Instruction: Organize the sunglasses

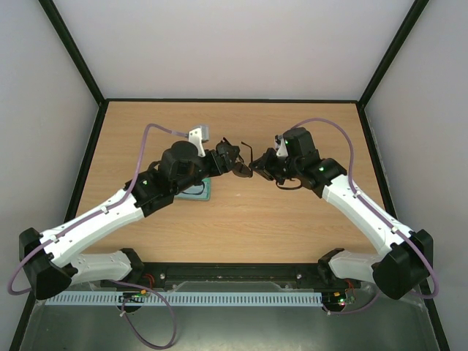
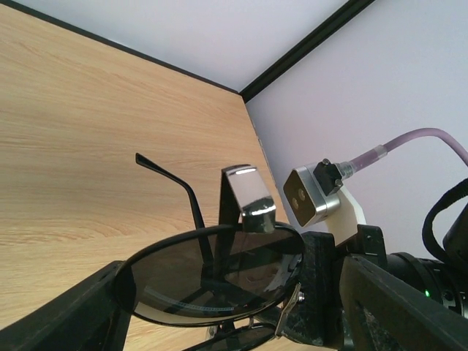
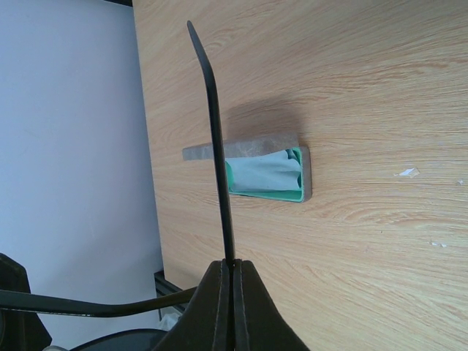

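Note:
Dark sunglasses (image 1: 242, 170) hang above the table between the two grippers. In the right wrist view, my right gripper is shut on a thin black temple arm (image 3: 219, 168) of them. My left gripper stands open around a dark lens (image 2: 212, 278) in the left wrist view. The left edge of that lens comes close to one finger (image 2: 80, 318); whether they touch is unclear. A wide gap separates it from the other finger. The glasses case (image 3: 306, 175), grey outside and teal inside, lies open on the table with a light blue cloth (image 3: 265, 172) in it.
Partly under the left arm in the top view is the case (image 1: 207, 189). Table (image 1: 292, 227) areas at front and right are clear. Small pale scraps (image 3: 409, 172) lie on the wood. Walls stand at the sides and back.

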